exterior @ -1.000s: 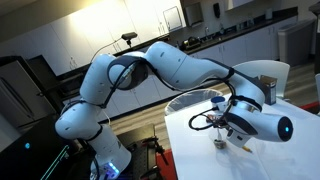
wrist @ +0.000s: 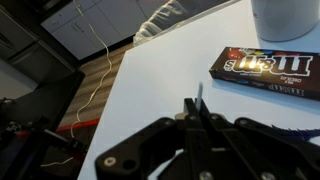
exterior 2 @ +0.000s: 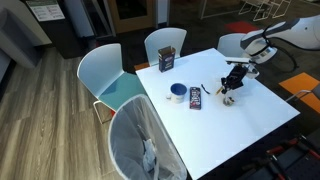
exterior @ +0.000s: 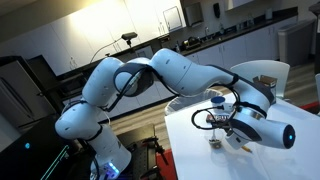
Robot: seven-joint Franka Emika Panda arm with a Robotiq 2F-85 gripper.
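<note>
In the first exterior view my gripper is just above a small metal cup on the white table. The wrist view shows my gripper shut, its dark fingers close together. A thin pale stick rises between the fingertips; most of its length is hidden. From the second exterior view, the gripper is beside and above the cup. Whether the stick touches the cup is too small to tell.
A brown candy box and a blue-and-white mug stand on the table, with a small dark item close by. A dark box is at a corner. The table's near part is clear. A bin adjoins the edge.
The arm's wrist end has shifted slightly down and to the right in the first exterior view. Other objects look about the same.
</note>
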